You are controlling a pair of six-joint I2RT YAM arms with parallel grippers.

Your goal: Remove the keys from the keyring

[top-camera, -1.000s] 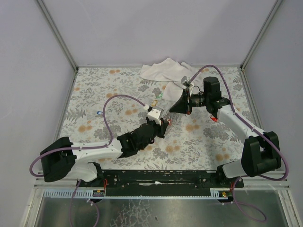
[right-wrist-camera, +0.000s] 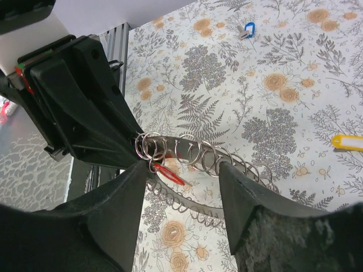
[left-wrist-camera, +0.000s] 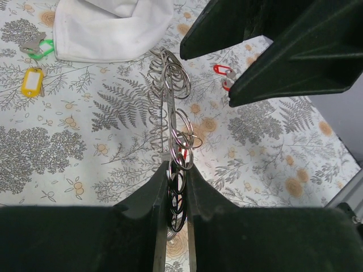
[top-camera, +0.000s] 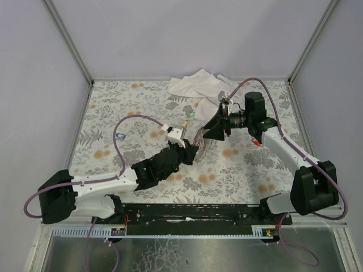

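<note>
The keyring (left-wrist-camera: 173,113), a metal hoop full of small rings, is gripped by my left gripper, shut on its rim; a red key tag (right-wrist-camera: 170,174) hangs on its rings. My right gripper (top-camera: 215,127) stands part open just beyond the keyring. In the right wrist view its fingers (right-wrist-camera: 106,218) flank the red tag and rings, apparently without closing on them.
A white cloth (top-camera: 195,85) lies at the back. Loose tags lie on the patterned table: a yellow one (left-wrist-camera: 32,81), a green one (left-wrist-camera: 39,54), a blue one (top-camera: 120,136) and red ones (left-wrist-camera: 221,69).
My left gripper has moved slightly down and left with the keyring in it. The right gripper has shifted only slightly.
</note>
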